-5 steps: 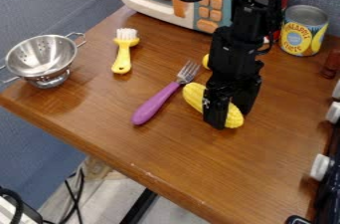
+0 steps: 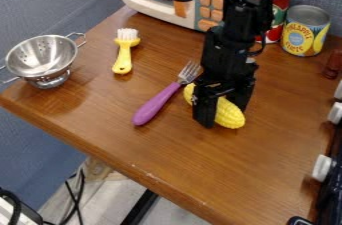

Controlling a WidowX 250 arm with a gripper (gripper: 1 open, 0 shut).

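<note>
A yellow corn cob [image 2: 230,115] lies on the wooden table at the centre right, angled from upper left to lower right. My black gripper [image 2: 217,103] is down over it and covers much of its middle; whether the fingers are closed on the cob I cannot tell.
A purple-handled fork [image 2: 158,104] lies left of the cob. A yellow-white brush [image 2: 124,55], a steel colander [image 2: 44,57], two cans [image 2: 305,29] and a toy microwave stand farther out. The near part of the table [image 2: 174,169] is clear.
My gripper has shifted slightly left and up in the view, now covering more of the cob's left part. The cob appears in about the same place.
</note>
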